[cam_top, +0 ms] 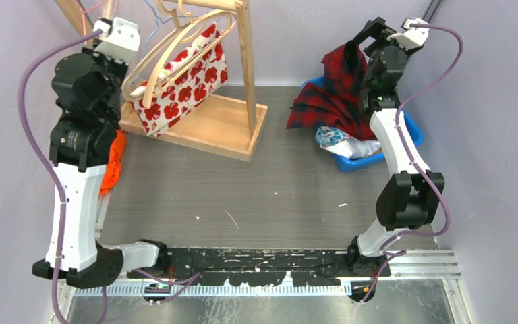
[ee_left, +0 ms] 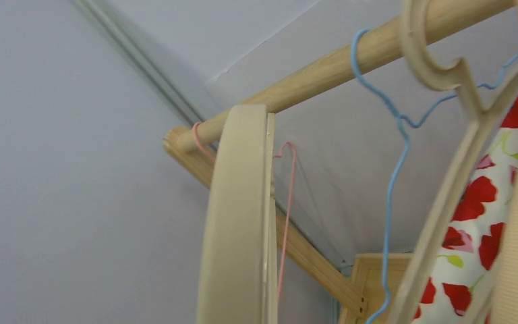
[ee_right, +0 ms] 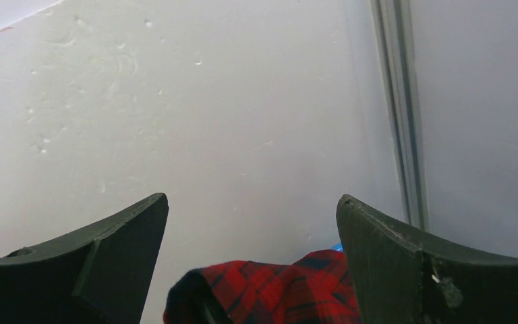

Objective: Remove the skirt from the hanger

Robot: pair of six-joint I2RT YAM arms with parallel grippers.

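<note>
At the rack's left end, my left gripper (cam_top: 105, 30) is shut on a wooden hanger (ee_left: 236, 216), which fills the middle of the left wrist view beside the rail (ee_left: 324, 74). Wooden hangers and a white cloth with red flowers (cam_top: 195, 81) hang from the rack. My right gripper (cam_top: 371, 34) stands open above a red and black plaid cloth (cam_top: 317, 111) heaped in the blue bin (cam_top: 351, 164). In the right wrist view the plaid cloth (ee_right: 270, 290) shows low between the fingers.
Blue (ee_left: 398, 162) and pink (ee_left: 290, 182) wire hangers hang on the rail. Orange cloth (cam_top: 111, 162) lies at the left. The middle floor (cam_top: 236, 202) is clear.
</note>
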